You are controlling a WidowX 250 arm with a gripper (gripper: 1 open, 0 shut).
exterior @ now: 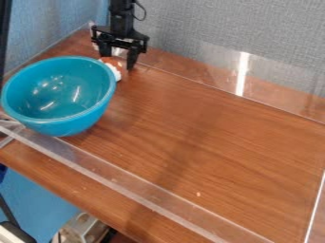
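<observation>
The black gripper (120,49) hangs at the back left of the wooden table, above a small white and orange object (114,66) just behind the teal bowl. Whether its fingers hold anything is too small to tell. The teal bowl (57,100) sits at the left of the table, partly covering the view of that small object.
The wooden table (203,152) is clear across the middle and right. A clear low border (152,197) runs along the front edge, and grey padded walls (254,43) stand at the back and left. Metal parts lie below the front left.
</observation>
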